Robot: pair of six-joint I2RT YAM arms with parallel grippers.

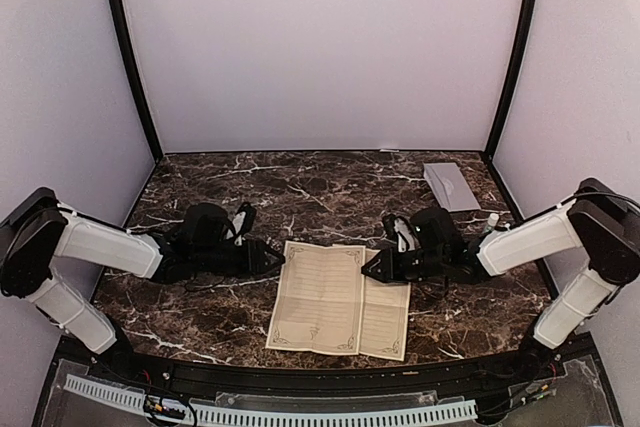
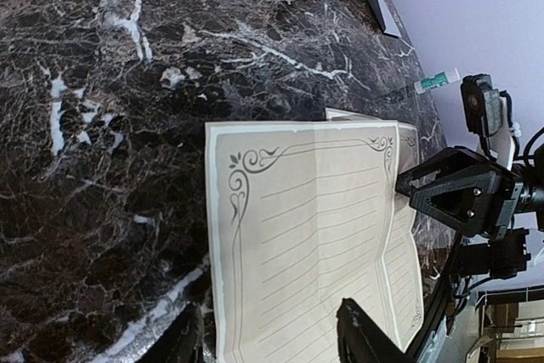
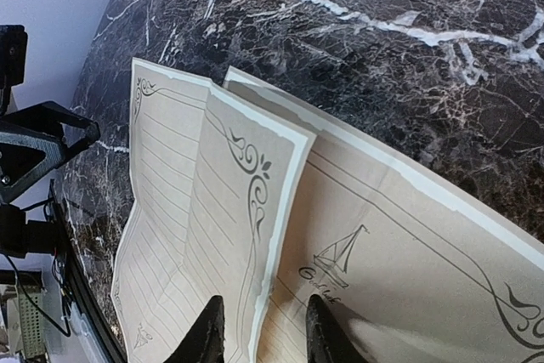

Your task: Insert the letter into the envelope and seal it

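Two lined, ornamented paper sheets lie overlapping at the front middle of the table: the upper left one (image 1: 315, 302) and the one beneath at right (image 1: 385, 319), which shows a small boat drawing in the right wrist view (image 3: 399, 244). My left gripper hovers open just beside the upper sheet's left edge, fingers apart with nothing between them. My right gripper is open over the sheets' overlap, near the upper sheet's right edge. I cannot tell which sheet is letter or envelope.
A grey flat item (image 1: 450, 187) lies at the back right, with a small tube (image 2: 435, 82) near it. The back middle and left of the table are clear.
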